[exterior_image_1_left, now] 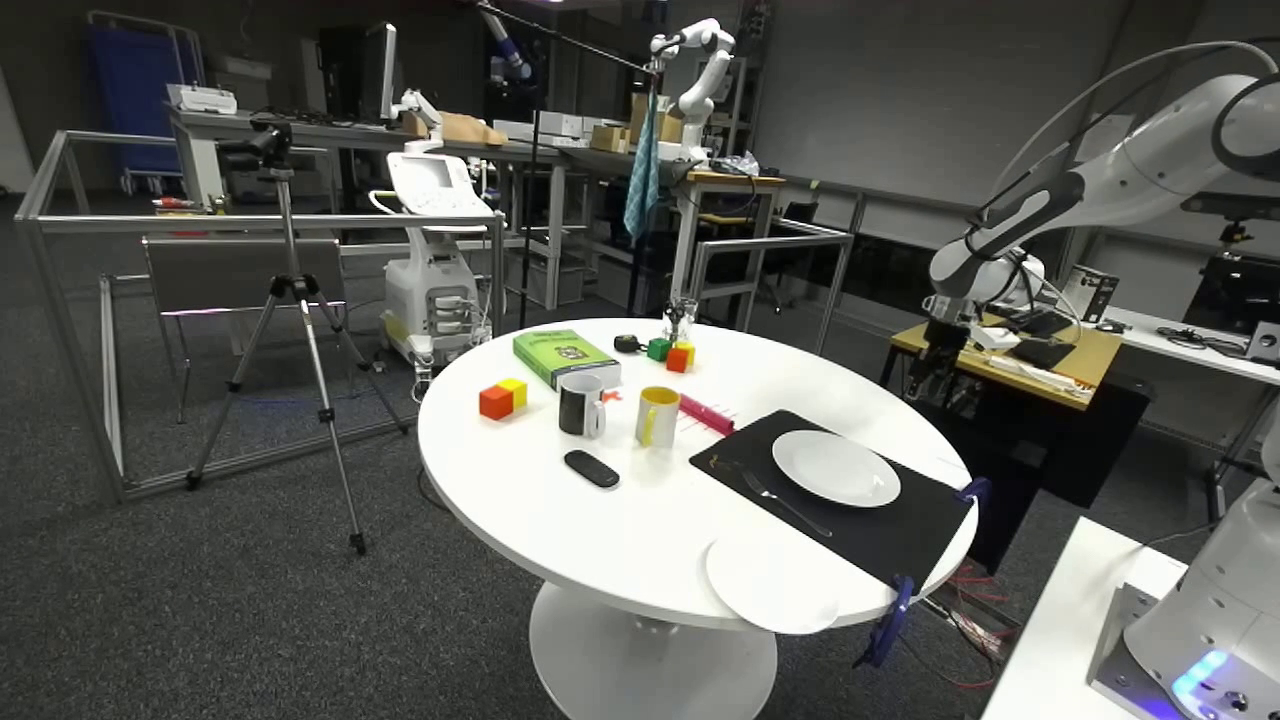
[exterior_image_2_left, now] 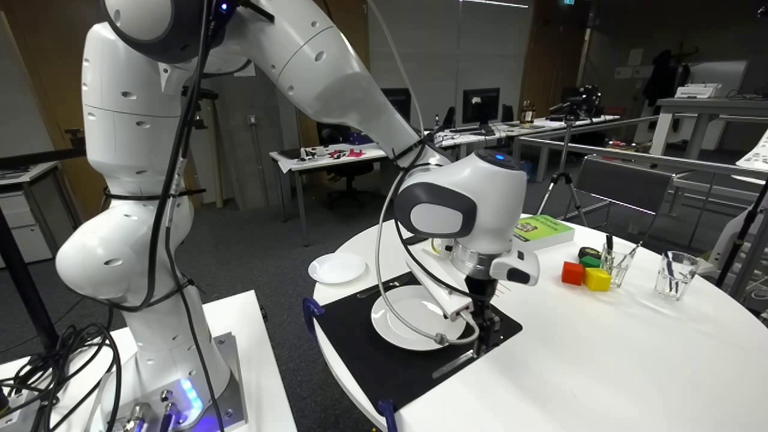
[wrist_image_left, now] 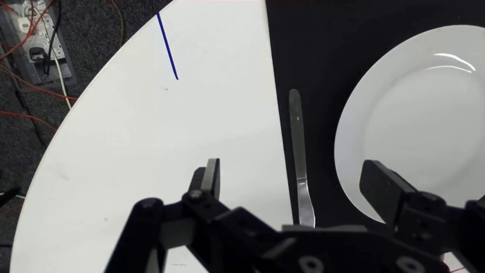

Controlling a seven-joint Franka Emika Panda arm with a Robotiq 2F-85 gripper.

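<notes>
In the wrist view my gripper is open, its two dark fingers wide apart. A metal knife (wrist_image_left: 298,136) lies on the black mat between the left edge of the white plate and the mat's edge. Seen from above, the knife runs into the gap between my fingers, and its blade end is partly hidden by the gripper body. The white plate (wrist_image_left: 423,118) is to the right, partly behind the right finger. Exterior view 2 shows the gripper (exterior_image_2_left: 483,349) low at the mat's edge, close to the knife (exterior_image_2_left: 453,366); contact cannot be judged there.
A fork (exterior_image_1_left: 780,498) lies on the mat (exterior_image_1_left: 768,438). Two mugs, a white one with yellow inside (exterior_image_1_left: 657,418) and a black-and-white one (exterior_image_1_left: 581,404), stand beyond. Colored blocks (exterior_image_2_left: 573,273) and glasses (exterior_image_2_left: 675,275) occupy the far side. Blue clamps (exterior_image_2_left: 311,314) grip the table edge.
</notes>
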